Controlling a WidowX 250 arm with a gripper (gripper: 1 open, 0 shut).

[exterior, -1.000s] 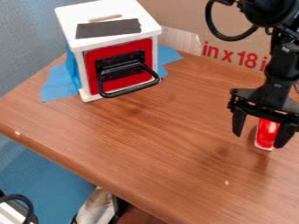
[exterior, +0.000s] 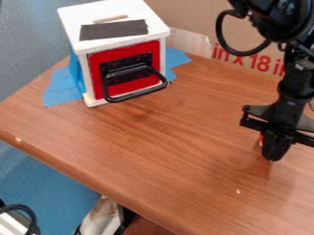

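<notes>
My gripper (exterior: 273, 147) hangs low at the right of the camera view, pointing down at the table (exterior: 147, 165). Behind its fingers a small red object (exterior: 262, 141) is only just visible, mostly hidden by the gripper. Whether the fingers are closed on it I cannot tell.
A white and red toy oven (exterior: 117, 72) with a black handle stands at the back left on a blue sheet (exterior: 64, 86). Cardboard with red lettering is behind. The middle and front of the table are clear; its left edge runs diagonally above a blue floor.
The gripper has shifted slightly left and down, over the red object, which was plainly visible before and is now mostly hidden.
</notes>
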